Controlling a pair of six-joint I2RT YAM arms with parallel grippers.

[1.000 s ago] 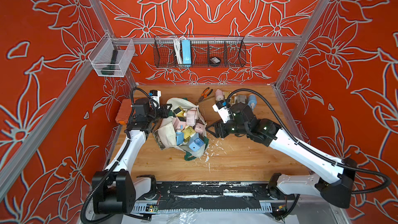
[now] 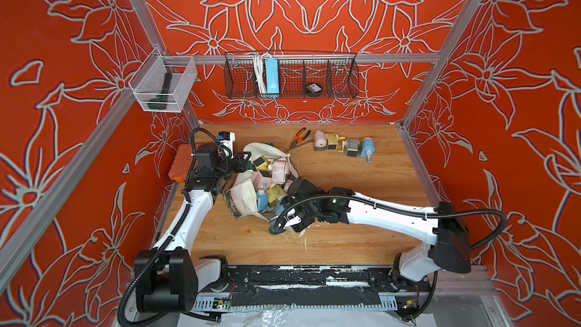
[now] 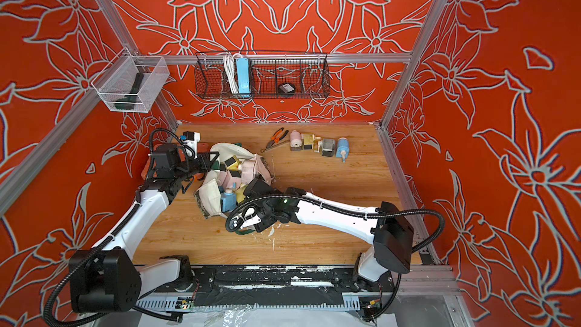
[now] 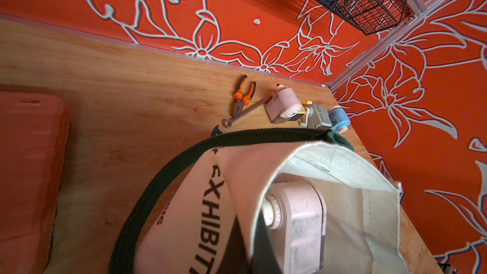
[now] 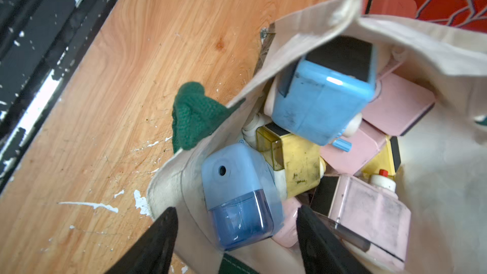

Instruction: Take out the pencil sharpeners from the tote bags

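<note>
The canvas tote [image 2: 245,196] lies mid-left on the table, full of pink, yellow and blue sharpeners. In the right wrist view, my right gripper is open over a blue sharpener [image 5: 230,187] at the bag's edge, its fingers either side; a yellow one [image 5: 296,165], pink ones [image 5: 370,223] and another blue one [image 5: 324,96] lie beside it. My left gripper [image 2: 242,163] is at the bag's upper left, shut; in the left wrist view the bag's flap is pinched between its fingers, and a pink sharpener [image 4: 294,228] shows inside the bag.
Several sharpeners [image 2: 351,148] stand in a row at the back right, beside pliers [image 2: 299,139]. An orange case [image 2: 181,163] lies at the left. Wire baskets [image 2: 326,78] hang on the walls. The table's right middle is clear.
My right gripper has moved left and toward the front, from the table right of the bag to over its front-right part. The left arm has not moved.
</note>
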